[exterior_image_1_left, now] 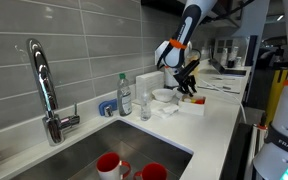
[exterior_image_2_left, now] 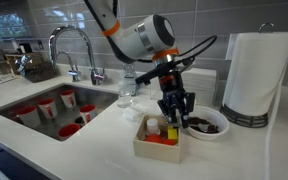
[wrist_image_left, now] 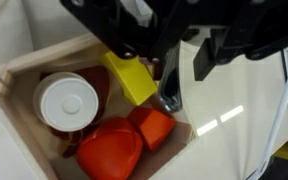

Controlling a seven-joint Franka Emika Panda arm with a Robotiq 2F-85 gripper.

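My gripper is open over the edge of a light wooden box [exterior_image_2_left: 158,151], with a gap between its dark fingers. In the wrist view, a shiny grey metal piece [wrist_image_left: 170,88] shows near the left finger; whether it is being touched cannot be told. Inside the box are a yellow block [wrist_image_left: 134,80], a white-lidded container [wrist_image_left: 68,103], a rounded red item [wrist_image_left: 111,150] and a smaller red block [wrist_image_left: 151,125]. From the side, the gripper [exterior_image_2_left: 174,118] stands low, right by the yellow block [exterior_image_2_left: 172,132].
A white bowl [exterior_image_2_left: 220,118] with dark contents sits right behind the gripper. Farther right stands a paper towel roll [exterior_image_2_left: 256,80]. The sink [exterior_image_2_left: 54,127] with several red cups lies left. Clear counter [exterior_image_2_left: 234,160] extends in front and right.
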